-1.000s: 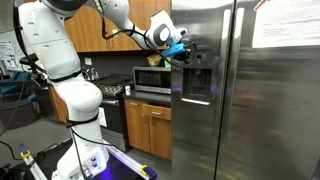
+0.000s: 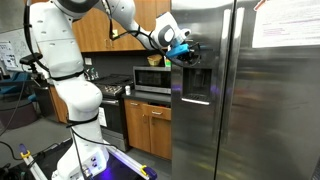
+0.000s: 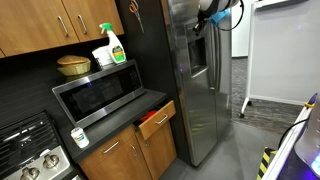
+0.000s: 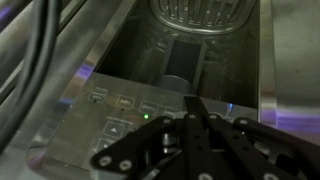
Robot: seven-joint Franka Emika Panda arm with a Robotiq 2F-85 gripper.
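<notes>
A stainless steel fridge has a water and ice dispenser set into its door. My gripper is shut, with nothing showing between its fingers. In the wrist view its tips are over the dispenser's control panel, at the edge beside the dark recess. A small green light shows on the panel. Inside the recess are a dark paddle and a slotted grille. Whether the tips touch the panel, I cannot tell. From the side, the arm reaches to the upper part of the fridge door.
Left of the fridge are a microwave, wooden cabinets and a stove. One drawer is pulled part open. A spray bottle and a basket stand on the microwave. The floor before the fridge is clear.
</notes>
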